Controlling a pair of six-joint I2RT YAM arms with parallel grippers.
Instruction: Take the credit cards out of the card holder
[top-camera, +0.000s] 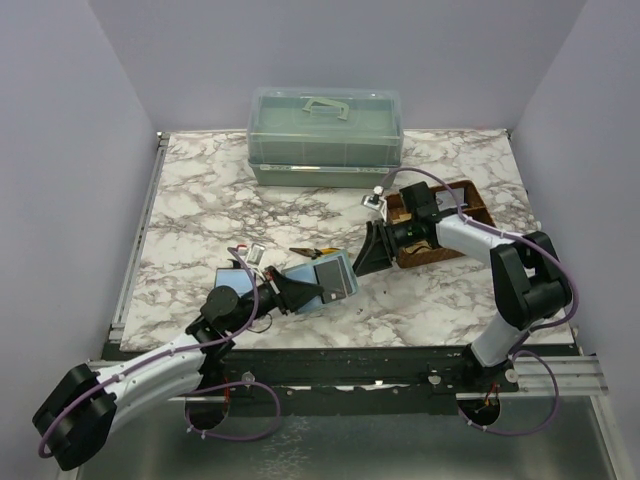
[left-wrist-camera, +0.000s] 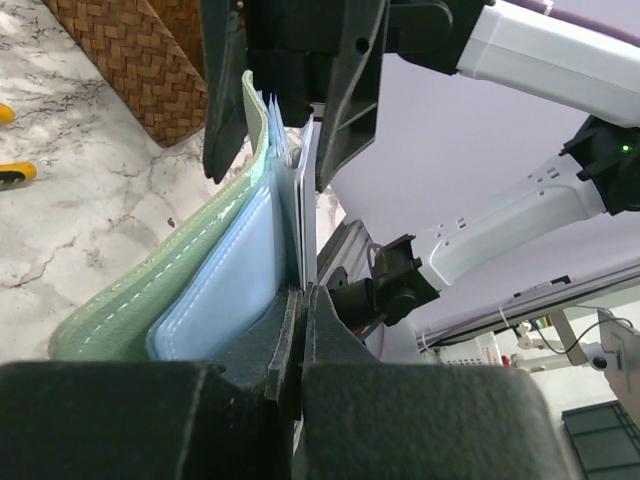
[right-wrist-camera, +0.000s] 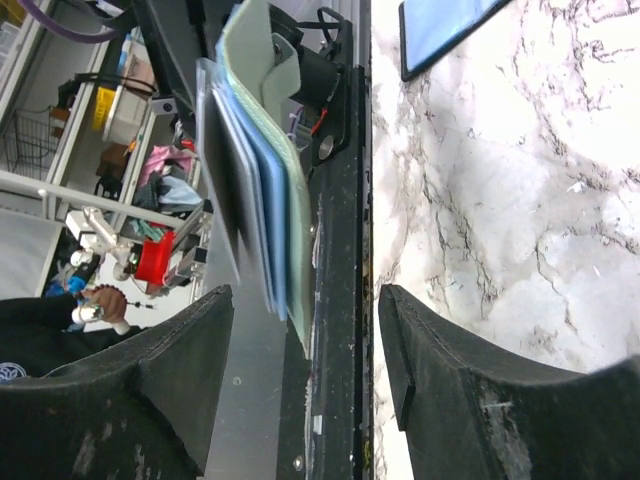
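Observation:
A blue and green card holder (top-camera: 332, 276), with layered pale sleeves and thin cards at its edge (left-wrist-camera: 215, 280), is pinched in my left gripper (top-camera: 296, 290), which is shut on it. In the right wrist view the holder (right-wrist-camera: 298, 250) hangs upright with its layers fanned slightly. My right gripper (top-camera: 372, 258) stands open at the holder's right edge in the top view, with that edge between its fingers, not yet gripped.
A woven box (top-camera: 430, 255) with dividers is at the right, behind the right arm. A lidded green case (top-camera: 325, 140) stands at the back. A blue pad (right-wrist-camera: 445, 25) and yellow-handled tools (left-wrist-camera: 15, 172) lie on the marble surface. The left rear is clear.

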